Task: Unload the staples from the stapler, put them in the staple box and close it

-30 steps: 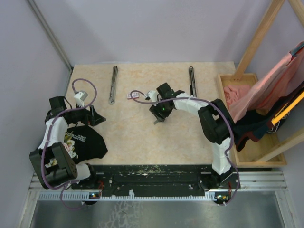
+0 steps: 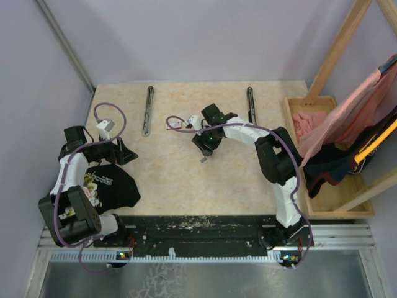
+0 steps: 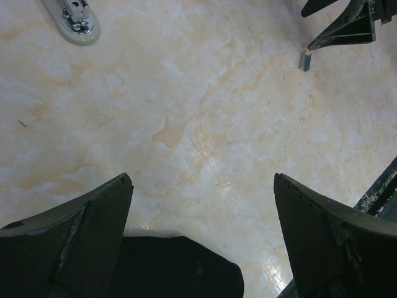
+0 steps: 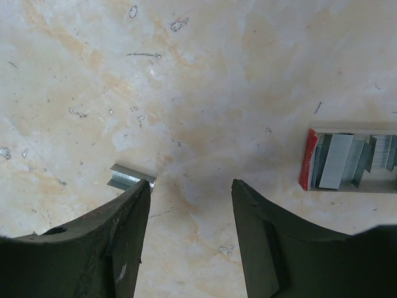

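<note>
A short grey strip of staples [image 4: 127,176] lies loose on the table, its right end overlapped by one finger of my right gripper. That gripper stands open over the table, with bare surface between its fingertips. From the left wrist view, the staple strip [image 3: 305,61] appears just beside a right-gripper fingertip. A long grey stapler [image 2: 148,112] rests at the back left, its near end [image 3: 80,25] showing at the top of the left wrist view. My left gripper is open and empty, over the left side.
A small staple box [image 2: 173,125] with a red edge, open on top, sits behind the strip. Another dark long stapler-like tool [image 2: 250,105] lies at the back right. Black cloth [image 2: 111,186] is under the left arm. The table's front middle is clear.
The right gripper shifted slightly back and left. The left arm has stayed still.
</note>
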